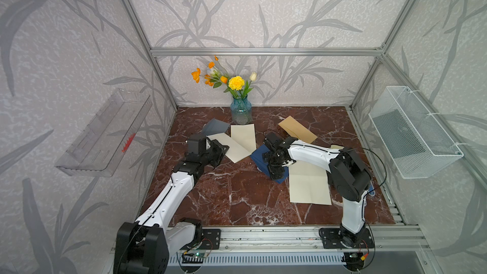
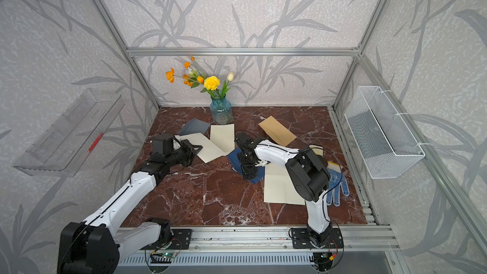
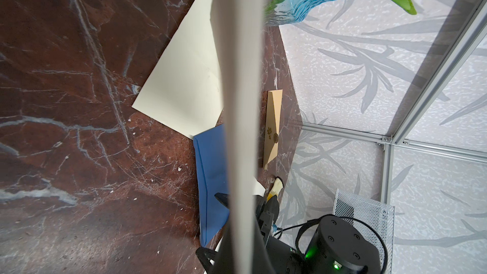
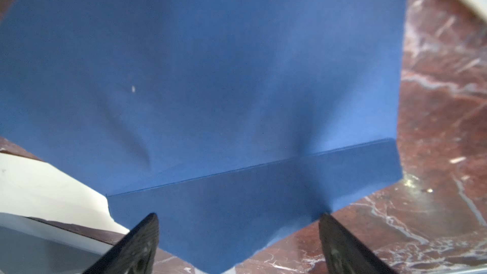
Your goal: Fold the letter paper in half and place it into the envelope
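Observation:
My left gripper (image 1: 223,152) is shut on a folded cream letter paper (image 1: 234,148), which slants out to its right. In the left wrist view this held paper (image 3: 241,96) appears edge-on as a blurred pale band. The blue envelope (image 4: 228,81) lies on the table with its pointed flap (image 4: 213,223) toward the right gripper's fingers. My right gripper is open above it, with one finger (image 4: 144,238) on each side of the flap; whether they touch it cannot be told. From above, the right gripper covers part of the envelope (image 1: 259,154).
Another cream sheet (image 1: 243,134) lies beyond the held paper, before a glass flower vase (image 1: 241,110). A grey envelope (image 1: 216,125) and tan envelope (image 1: 298,129) lie behind. A creased sheet (image 1: 310,187) and a glove (image 2: 335,185) are at right. The front middle table is clear.

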